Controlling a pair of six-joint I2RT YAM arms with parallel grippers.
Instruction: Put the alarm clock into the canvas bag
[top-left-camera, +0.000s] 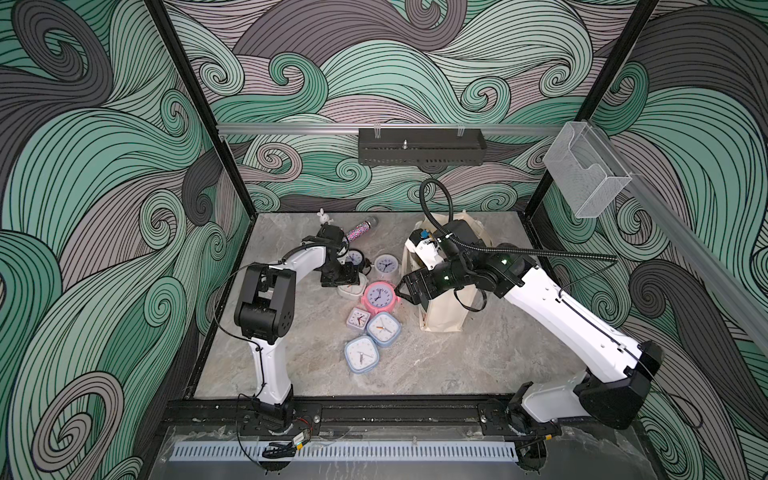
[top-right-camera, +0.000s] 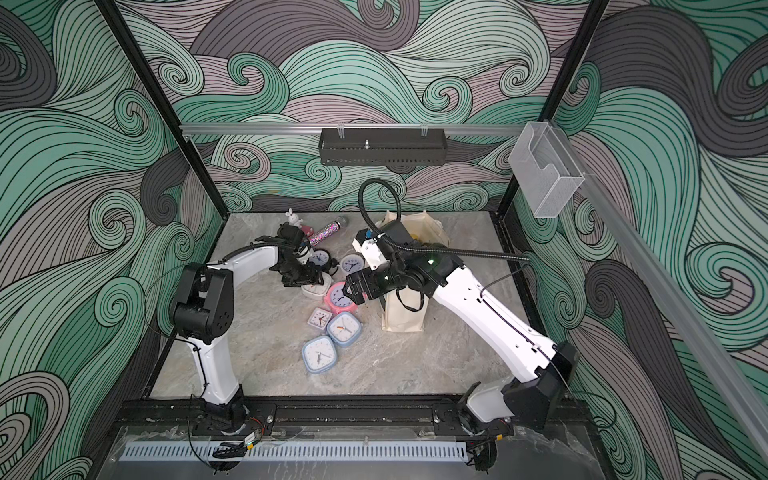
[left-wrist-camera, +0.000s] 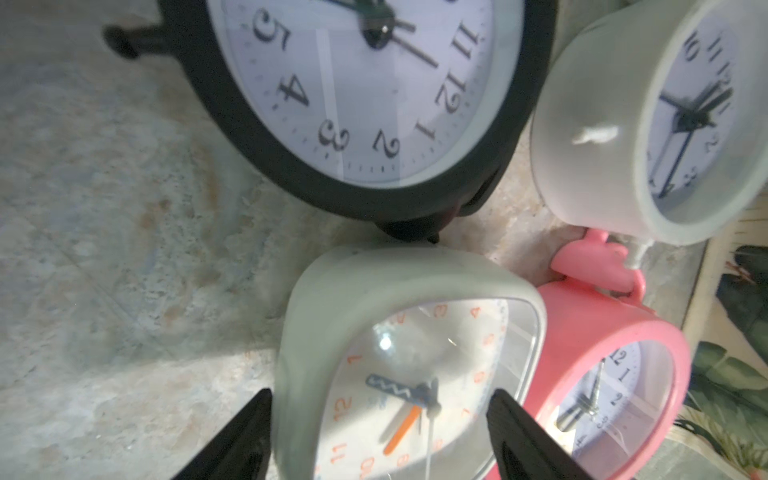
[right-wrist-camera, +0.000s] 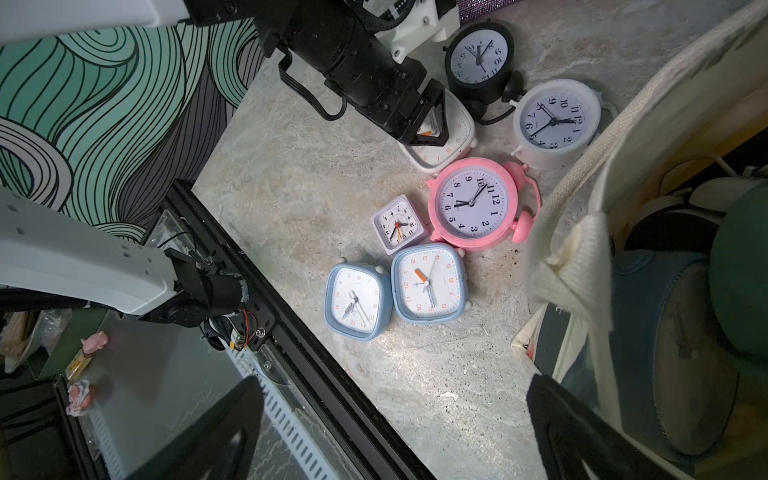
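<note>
In the left wrist view, my left gripper has its fingers apart over a white squarish alarm clock (left-wrist-camera: 308, 360); whether they grip it is unclear. A pink clock (right-wrist-camera: 472, 201), a white round clock (right-wrist-camera: 553, 121) and a black clock (right-wrist-camera: 480, 56) surround it. Two blue clocks (right-wrist-camera: 428, 284) and a small square clock (right-wrist-camera: 397, 224) lie nearer the front. The canvas bag (top-left-camera: 444, 318) stands right of the clocks, holding dark and green things partly visible in the right wrist view. My right gripper stands open beside and above the bag, with nothing between its fingers.
A pink glittery tube (top-left-camera: 360, 229) and a small white figure (top-left-camera: 324, 216) lie at the back left. A mesh basket (top-left-camera: 586, 172) hangs from the rail on the right. The tabletop is clear at left and at front right.
</note>
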